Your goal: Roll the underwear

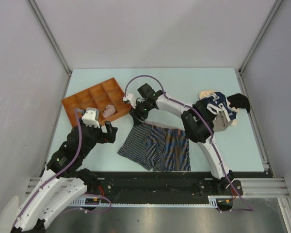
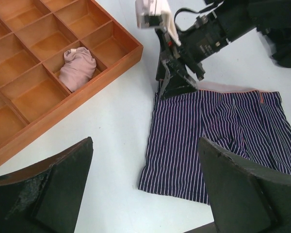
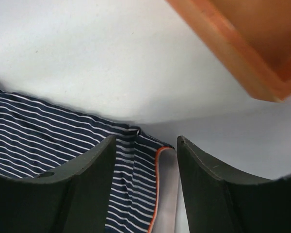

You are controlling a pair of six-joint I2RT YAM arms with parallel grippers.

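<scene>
The navy striped underwear (image 1: 155, 148) lies spread on the white table right of the wooden box. My right gripper (image 1: 138, 119) is low at its far left corner; in the right wrist view, its fingertips (image 3: 107, 143) straddle the folded corner with red trim, partly open. My left gripper (image 1: 106, 133) hangs open over the table, left of the underwear, with nothing seen between its fingers.
A wooden divided box (image 1: 89, 94) with a pink cloth (image 1: 108, 110) in one cell sits at the back left. A pile of dark and beige clothes (image 1: 220, 107) lies at the right. The back middle of the table is clear.
</scene>
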